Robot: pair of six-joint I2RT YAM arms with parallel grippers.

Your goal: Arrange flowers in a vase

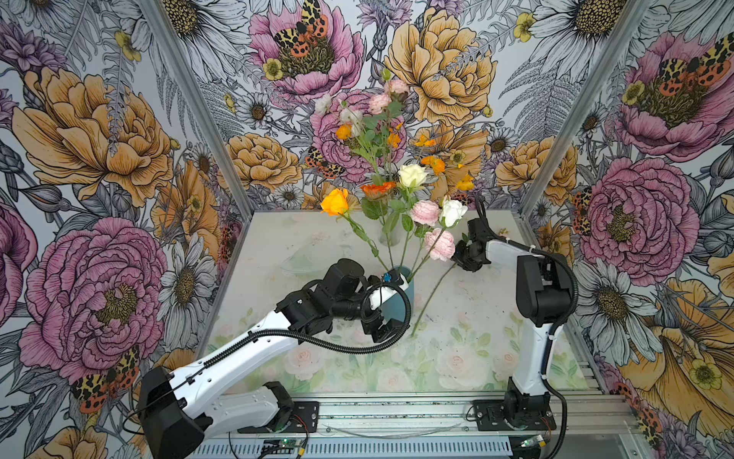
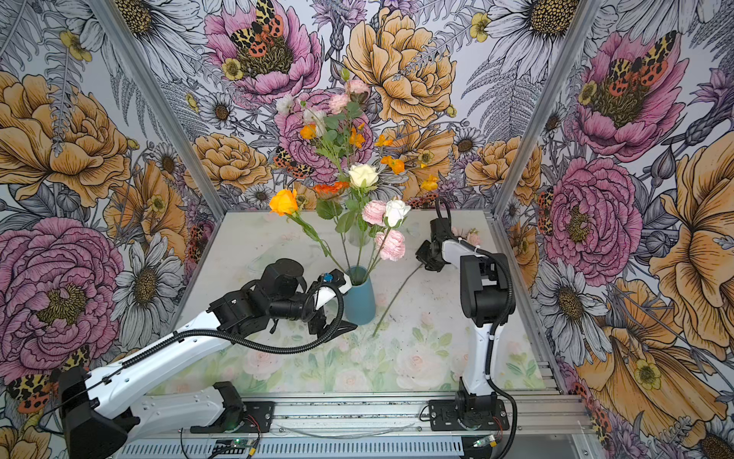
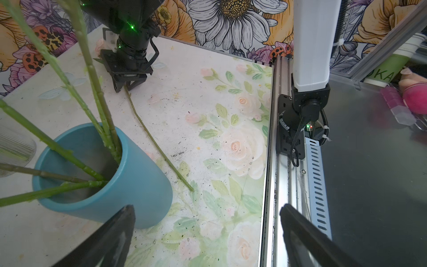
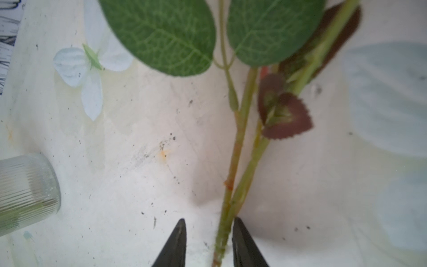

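The blue vase (image 2: 361,303) stands upright mid-table, holding several flowers, among them an orange rose (image 2: 283,202), a cream rose (image 2: 363,176) and pink blooms (image 2: 390,245). Beside its wall is my left gripper, wide open and empty. A loose flower stem (image 3: 160,151) lies slanted to the vase's right, its cut end toward the front. At the stem's far part is my right gripper, its fingers partly apart. The green stem (image 4: 240,191) passes between them, close to the right finger, with a gap on the left. Leaves (image 4: 275,26) spread beyond.
A clear ribbed glass (image 4: 26,193) with stems inside stands behind the blue vase, bearing tall pink, white and orange flowers (image 1: 382,103). Open tabletop (image 1: 489,306) lies at the front right. The patterned back wall borders the far edge.
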